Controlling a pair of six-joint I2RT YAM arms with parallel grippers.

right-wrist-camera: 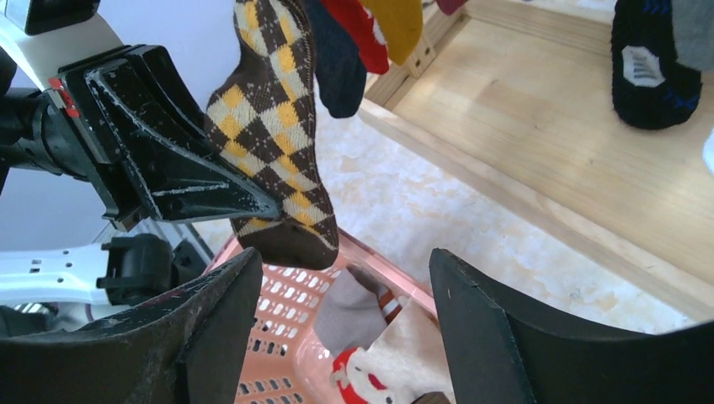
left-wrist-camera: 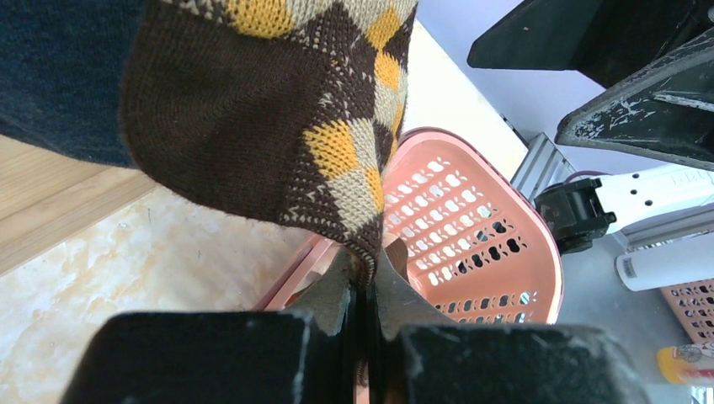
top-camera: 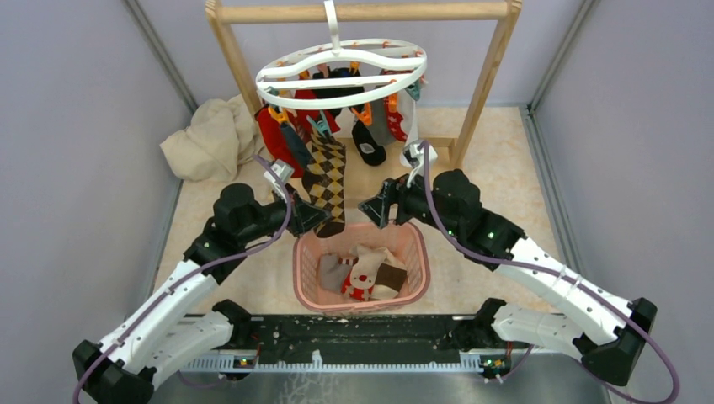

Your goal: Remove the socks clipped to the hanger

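Note:
A brown argyle sock (top-camera: 328, 177) hangs from a teal clip on the white round hanger (top-camera: 341, 101). My left gripper is shut on its lower part, also seen from the right wrist view. My right gripper (top-camera: 375, 210) stands part open just right of the sock, nothing between its fingers. Other socks still clipped include red ones (top-camera: 274, 135), a dark blue one (right-wrist-camera: 337, 76) and a black one (right-wrist-camera: 648, 84).
The pink basket (top-camera: 299, 278) below holds several socks. A wooden rack (top-camera: 480, 76) carries the hanger above a wooden shelf. A beige cloth (top-camera: 206, 143) lies at the back left.

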